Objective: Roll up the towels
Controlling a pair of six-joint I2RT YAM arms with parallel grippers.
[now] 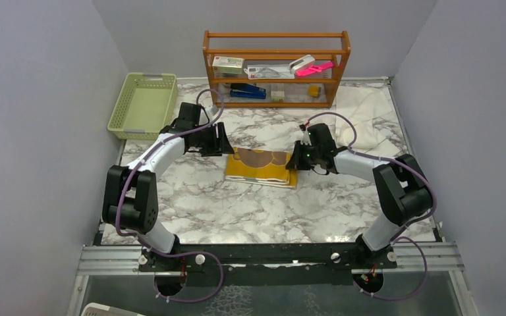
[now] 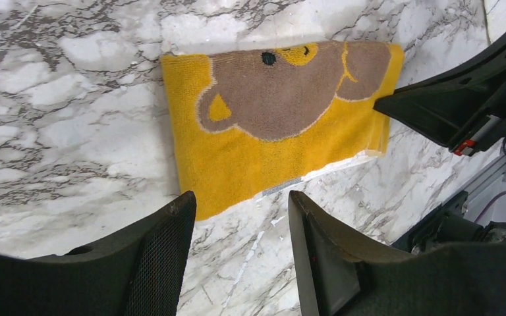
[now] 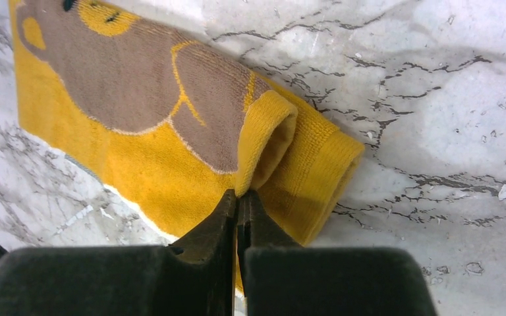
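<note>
A folded yellow towel (image 1: pixel 258 169) with a brown animal pattern lies flat at the middle of the table. In the right wrist view, my right gripper is shut on the towel's top layer, whose pinched edge stands up in a small curl (image 3: pixel 268 122) between the fingertips. The lower layer (image 3: pixel 333 155) lies flat beyond it. Over the towel's left end, my left gripper (image 1: pixel 227 154) stands open. The left wrist view shows the towel (image 2: pixel 257 105) ahead of the wide-apart left fingers (image 2: pixel 179 230), with nothing between them.
An empty green basket (image 1: pixel 143 133) sits at the back left. Behind the towel is a wooden rack (image 1: pixel 277 80) with boxes and small items. White cloths (image 1: pixel 357 118) lie at the back right. The table's front is clear.
</note>
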